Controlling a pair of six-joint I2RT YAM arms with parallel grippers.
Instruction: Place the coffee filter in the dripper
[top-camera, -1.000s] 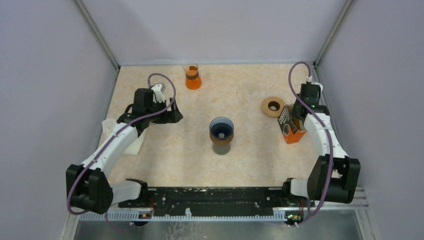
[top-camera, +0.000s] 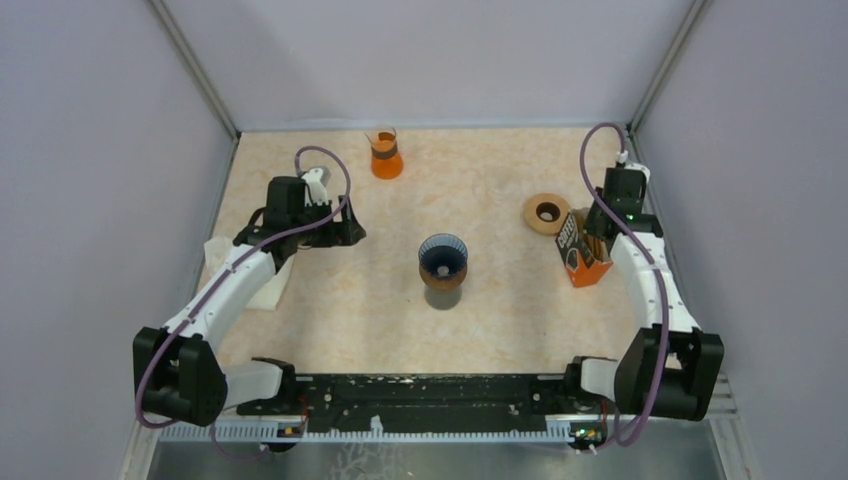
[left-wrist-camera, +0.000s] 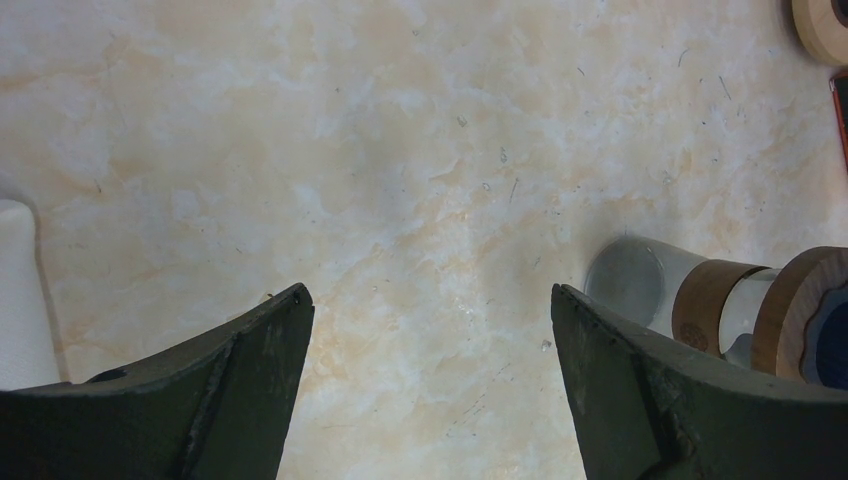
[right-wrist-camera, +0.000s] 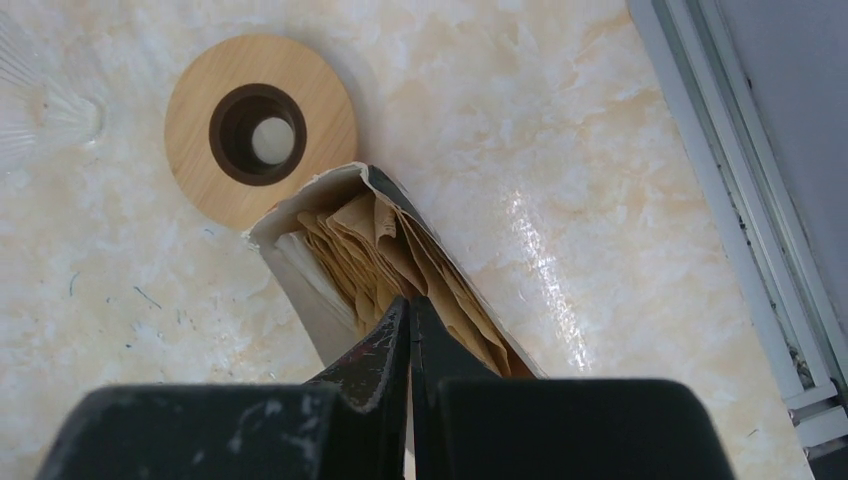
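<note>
A dark blue ribbed dripper (top-camera: 443, 258) sits in a wooden collar on a glass carafe (top-camera: 443, 298) near the table's middle. On the right stands an open orange and black box (top-camera: 583, 262), packed with brown paper coffee filters (right-wrist-camera: 365, 245). My right gripper is shut, its tips over the filters at the box's opening; no filter shows clearly between them, and the contact at the tips is hard to make out. Left of the carafe, my left gripper stands open above bare table, empty.
Touching or close to the box is a round wooden ring stand (right-wrist-camera: 185, 125). A clear ribbed piece (right-wrist-camera: 45, 110) lies left of it. An orange-filled jug (top-camera: 386, 158) stands at the back, a white cloth (top-camera: 268, 292) under the left arm. The table's centre back is free.
The left arm and the objects have stayed put.
</note>
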